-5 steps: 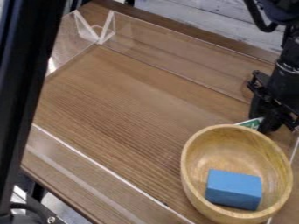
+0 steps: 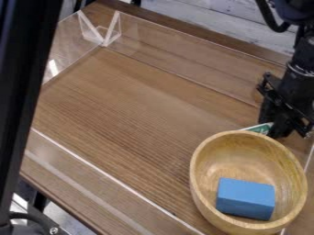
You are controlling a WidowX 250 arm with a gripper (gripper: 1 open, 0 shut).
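A wooden bowl (image 2: pixel 211 170) stands at the lower right of the tray, with a blue block (image 2: pixel 245 197) inside it. My black gripper (image 2: pixel 273 119) reaches down at the right edge, just behind the bowl's back rim, shut on a green-and-white object (image 2: pixel 258 128) that is mostly hidden by the bowl and gripper.
The wooden floor of the tray (image 2: pixel 123 128) is clear across the left and middle. Clear raised walls run round it, with clear bracing at the top left corner. A black post stands along the left side of the view.
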